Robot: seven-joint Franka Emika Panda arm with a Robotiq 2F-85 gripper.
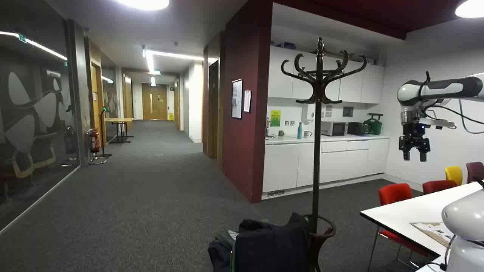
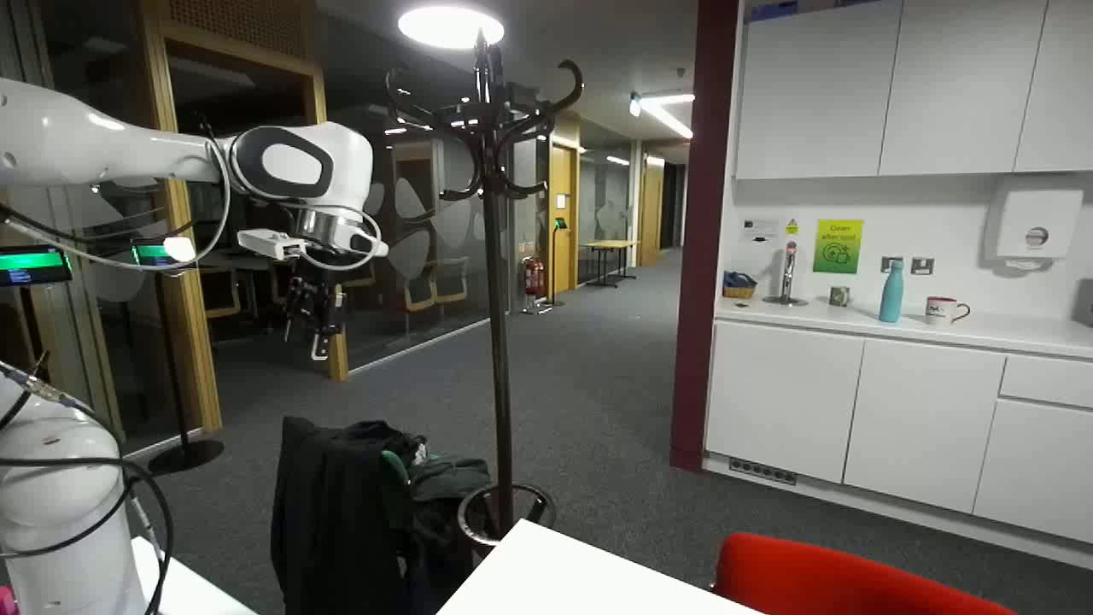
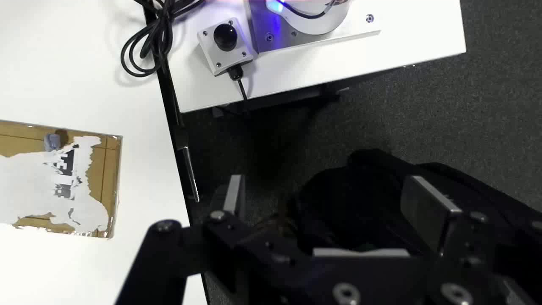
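My gripper (image 1: 414, 156) hangs from the raised arm, well above the tables, pointing down. Its fingers stand wide apart in the wrist view, with nothing between the fingers. Below it in that view lie the dark floor and black coats. The same gripper (image 2: 307, 333) shows at the left of exterior view 2, in front of the glass wall. A brown board with torn white paper (image 3: 76, 178) lies on the white table (image 3: 142, 203), off to the left of the gripper.
A dark coat stand (image 2: 497, 338) with black coats (image 2: 343, 502) stands near the arm. A box with a black button (image 3: 225, 37) and coiled cables (image 3: 152, 38) are by the arm's base. Red chairs (image 1: 394, 193) edge the table. Much of the white tabletop is bare.
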